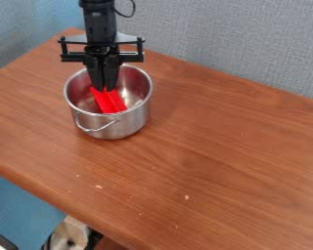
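Observation:
A steel pot (120,125) with a wire handle stands on the wooden table (218,166), toward the upper left. Inside it lies a bright red object (110,101), partly hidden by my black gripper (105,84). The gripper reaches down from above, its fingertips over the pot's opening and at the red object. Its fingers look close together, but whether they hold the red object I cannot tell.
The rest of the tabletop, to the right and front, is clear apart from small light specks. The table's edge runs along the lower left. A grey textured wall is behind.

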